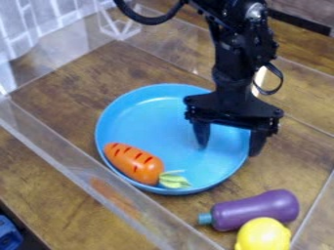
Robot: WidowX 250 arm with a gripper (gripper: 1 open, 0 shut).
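A black gripper point(228, 132) stands open over the right half of a blue plate point(137, 122), its fingers down at the plate's right side with nothing seen between them. An orange toy carrot point(135, 162) with a pale green top lies on the left front of the plate.
A purple toy eggplant point(255, 210) and a yellow toy lemon point(265, 236) lie at the front right, outside the plate. A clear barrier crosses the lower left. The wooden surface point(65, 90) at the upper left is clear.
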